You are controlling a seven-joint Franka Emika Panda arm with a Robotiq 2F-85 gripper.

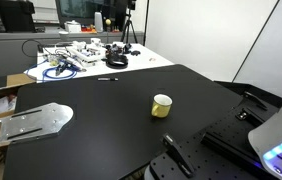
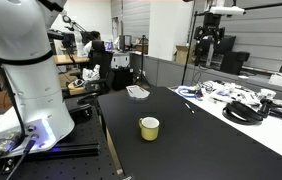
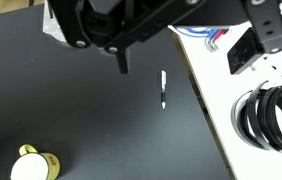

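A yellow mug (image 1: 161, 106) with a pale inside stands upright on the dark table; in exterior view 2 the mug (image 2: 149, 128) is near the middle. The wrist view catches the mug (image 3: 33, 165) at the lower left, partly cut off. A slim black-and-white pen (image 3: 163, 90) lies on the table, small in exterior view 1 as a dark pen (image 1: 108, 79). My gripper is open and high above the table, its fingers wide apart with the pen visible between them. Neither mug nor pen is touched.
Coiled black cable (image 3: 273, 120) and other clutter lie on a white surface behind the table. A flat silver plate (image 1: 29, 124) is at the left in exterior view 1. Around the mug the table is bare.
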